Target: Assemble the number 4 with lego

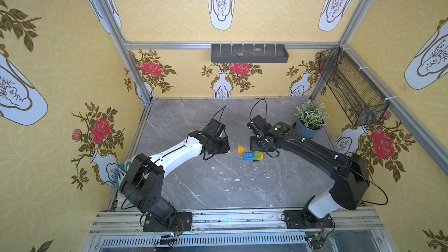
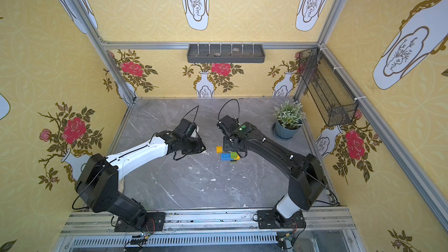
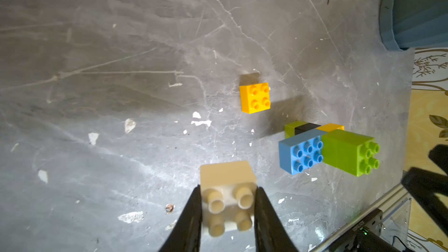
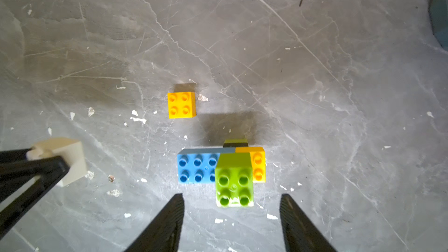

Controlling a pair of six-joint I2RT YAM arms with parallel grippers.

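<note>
A pale beige brick (image 3: 228, 175) is clasped between the fingers of my left gripper, studs toward the camera. To its right stands a joined structure of a blue brick (image 3: 302, 151), a tall green part (image 3: 347, 149) rising above it, a yellow brick (image 4: 258, 163), a black brick (image 3: 306, 127) and a lower green one (image 3: 292, 128). A loose orange-yellow brick (image 4: 181, 105) sits alone on the table behind the structure. My right gripper hangs over the structure with its fingers wide apart, clear on both sides of the tall green part.
A potted plant (image 1: 309, 119) stands at the table's back right. White flecks dot the grey table (image 1: 200, 186), at whose front left gloves lie partly hidden behind the left arm. The two grippers are close together over the middle.
</note>
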